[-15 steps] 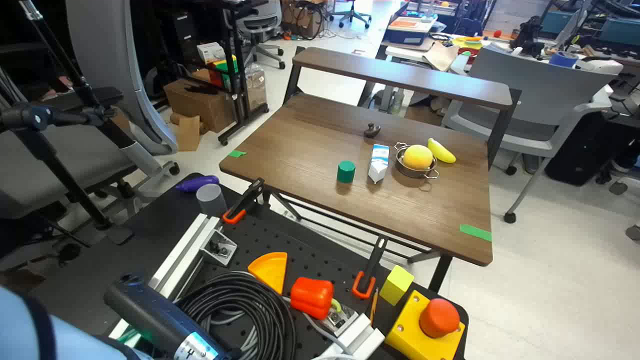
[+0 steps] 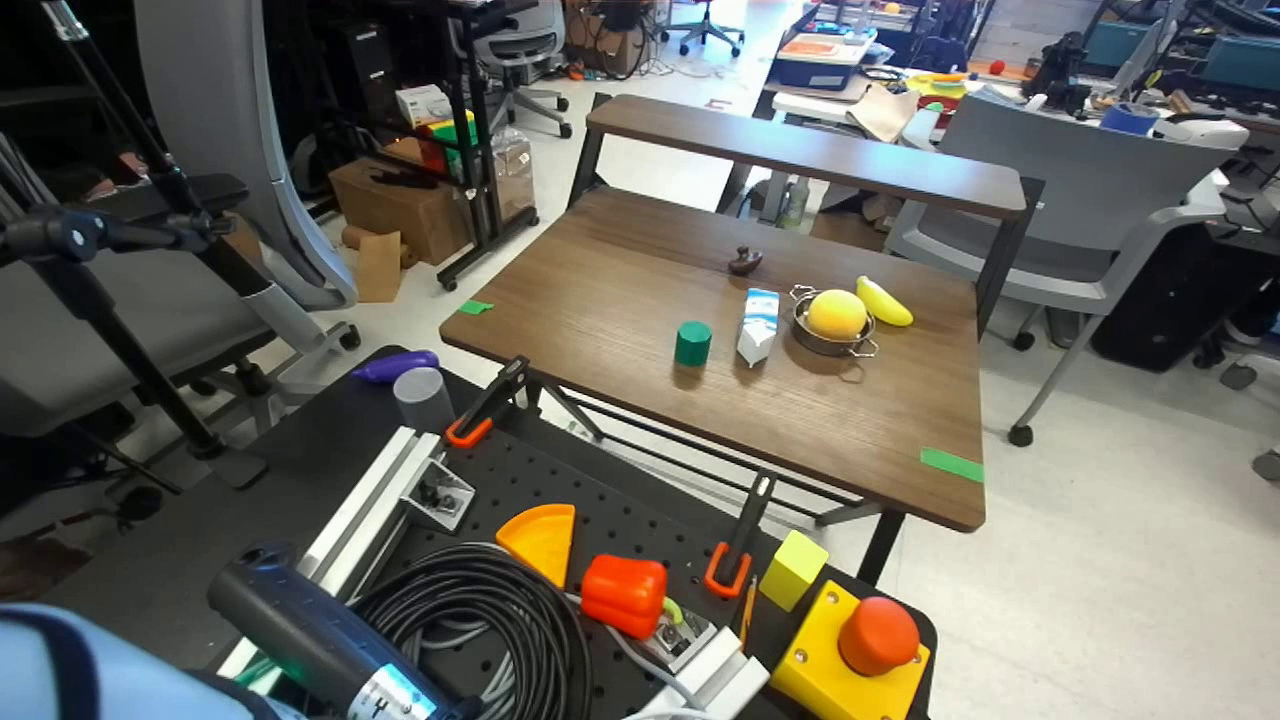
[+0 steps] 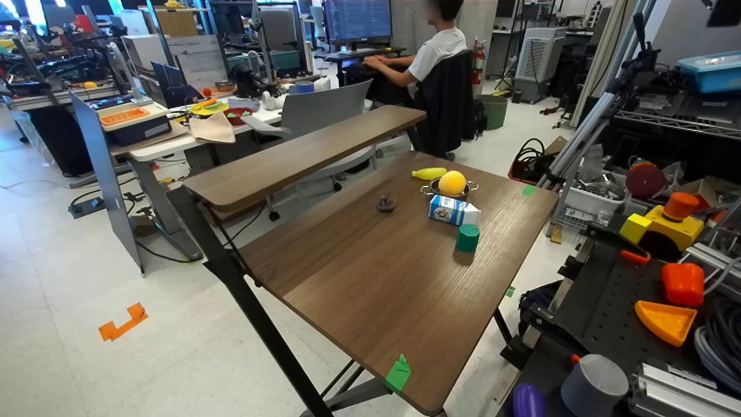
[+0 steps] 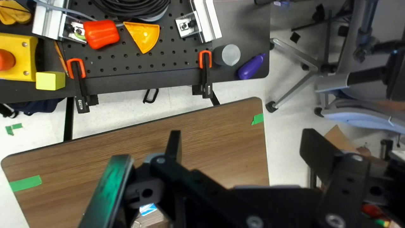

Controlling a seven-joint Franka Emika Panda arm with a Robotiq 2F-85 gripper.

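Note:
My gripper is open in the wrist view, its two black fingers wide apart with nothing between them. It hangs above the brown table; neither exterior view shows it. On the table stand a green cylinder (image 2: pixel 692 344), a blue and white carton (image 2: pixel 758 324) lying on its side, and a metal pot (image 2: pixel 828 340) with a yellow ball (image 2: pixel 836 314) in it. A yellow banana (image 3: pixel 429 173) lies beside the pot, and a small dark brown object (image 3: pixel 386 202) sits apart from them. Only a corner of the carton (image 4: pixel 147 209) shows behind my gripper in the wrist view.
A raised shelf (image 2: pixel 804 150) runs along the table's far side. The table's left half (image 2: pixel 576 288) is bare. On the black workbench sit a red pepper (image 2: pixel 624 593), an orange wedge (image 2: pixel 539 542), a yellow block (image 2: pixel 793 570), a grey cup (image 2: pixel 422 398) and coiled cable (image 2: pixel 480 624).
The light blue arm part at the lower left of exterior view 1 has shifted slightly downward. The objects on the table have stayed where they were.

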